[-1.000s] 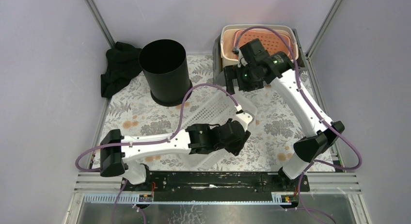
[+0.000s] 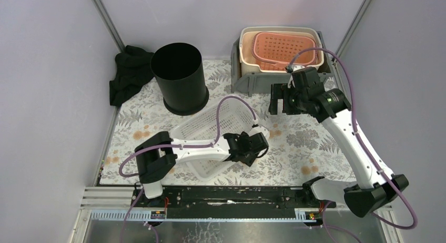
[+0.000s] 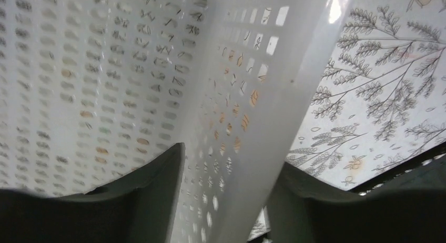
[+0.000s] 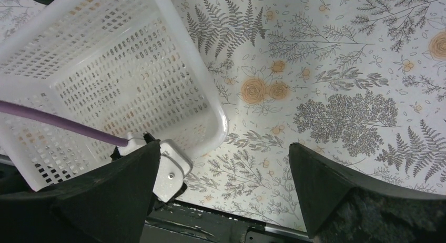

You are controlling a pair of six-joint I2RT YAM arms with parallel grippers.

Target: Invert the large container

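Note:
The white perforated container (image 2: 202, 127) lies open side up on the patterned table, its long axis diagonal. My left gripper (image 2: 250, 159) is down at its near right rim; in the left wrist view its fingertips (image 3: 163, 180) straddle the container's wall (image 3: 273, 111), one inside and one outside, part open. My right gripper (image 2: 277, 98) hangs open above the table to the right of the container, empty. In the right wrist view the container's corner (image 4: 213, 132) is beside the left gripper's housing.
A tall black cylinder (image 2: 180, 80) stands behind the container, with a dark cloth (image 2: 129, 74) to its left. Stacked bins with an orange basket (image 2: 279, 48) sit at the back right. Table space is clear at the right.
The container and my left gripper have shifted toward the lower left. My right gripper has moved right, away from over the container's far end.

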